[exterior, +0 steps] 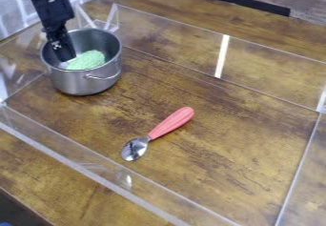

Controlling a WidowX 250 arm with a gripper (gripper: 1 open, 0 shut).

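A steel pot (87, 79) stands at the upper left with a pale green object (87, 62) inside it. My black gripper (61, 51) reaches down from the top left to the pot's back-left rim, its fingertips at or just inside the pot; it looks shut, and I cannot see anything held between the fingers. A spoon with a pink handle (173, 121) lies on the wooden table (230, 163) in the lower middle.
Clear plastic borders run along the table's left, front, back and right sides. A white strip (223, 56) marks the back. The right of the table is clear.
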